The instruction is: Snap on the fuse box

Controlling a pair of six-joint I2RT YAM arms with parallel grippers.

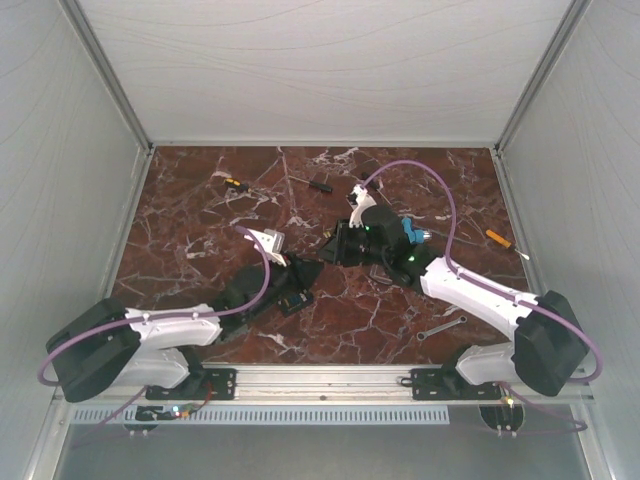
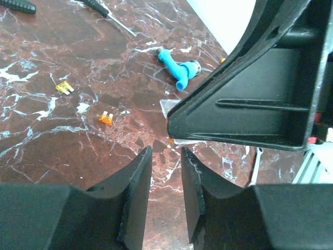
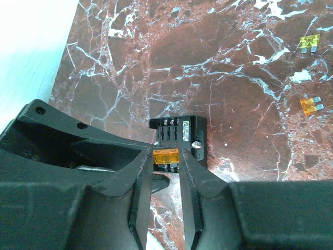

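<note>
In the right wrist view my right gripper is shut on an orange fuse (image 3: 165, 155). Behind it on the marble table lies the black fuse box (image 3: 191, 130), partly hidden. My left gripper is part open with nothing visible between its fingers; the two grippers face each other closely near the middle of the top view. A yellow fuse (image 3: 309, 41) and a second orange fuse (image 3: 310, 105) lie loose on the table.
A blue pipe-like piece (image 2: 179, 70), screwdrivers (image 1: 319, 186), an orange-handled tool (image 1: 500, 238) and a wrench (image 1: 440, 328) lie around the arms. The table's front left is mostly bare.
</note>
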